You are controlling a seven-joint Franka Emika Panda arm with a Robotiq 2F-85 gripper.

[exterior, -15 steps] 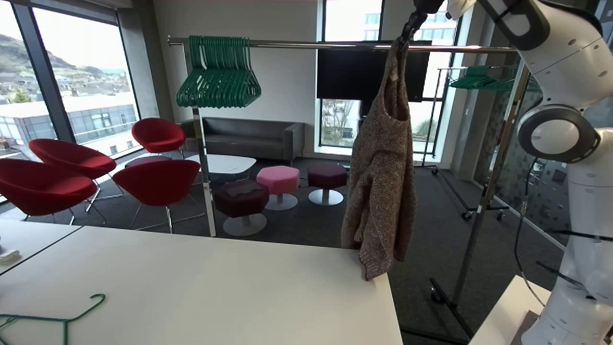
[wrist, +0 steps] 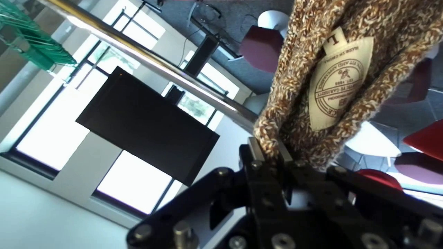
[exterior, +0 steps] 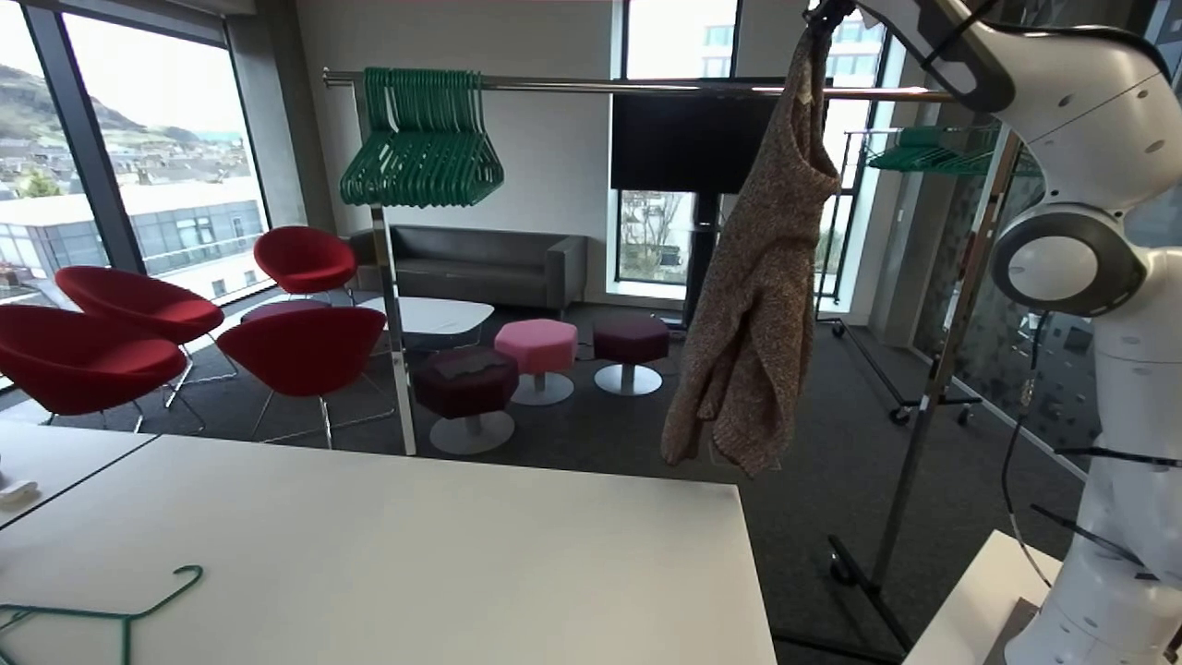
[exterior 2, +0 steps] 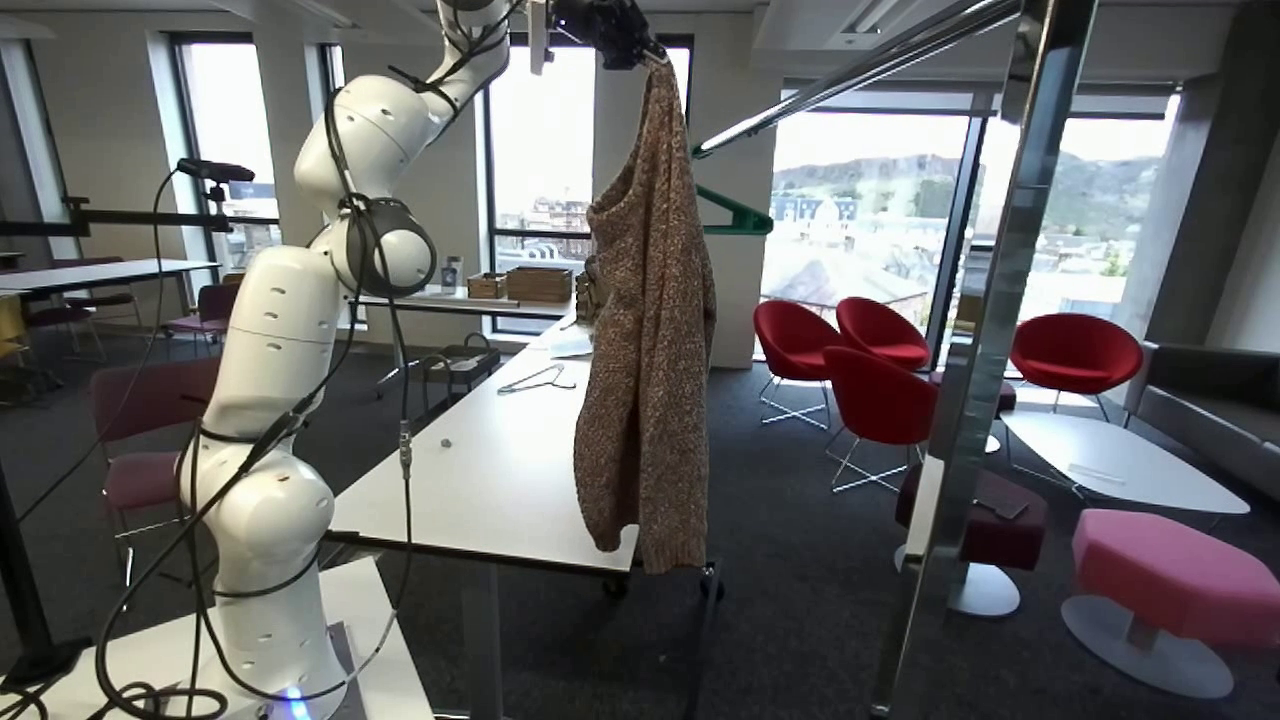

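A brown knitted sweater [exterior: 765,266] hangs full length from my gripper, which is shut on its neck edge close to the cream label [wrist: 342,83]. In exterior view 2 the gripper [exterior 2: 654,58] is high up, with the sweater [exterior 2: 654,324] dropping straight below it. The hem and sleeves dangle clear of the tabletop, beyond the table's end. Only the lower tip of the gripper shows at the top edge of exterior view 1.
A metal rail [exterior: 665,87] crosses near the gripper, with many green hangers [exterior: 427,144] bunched at its left end. One green hanger [exterior: 127,613] lies on the white table [exterior: 443,554], which is mostly bare. Red chairs and stools stand behind.
The gripper has risen and moved right with the sweater. The sweater now swings at a slant, its hem lifted higher than before and away from the table corner.
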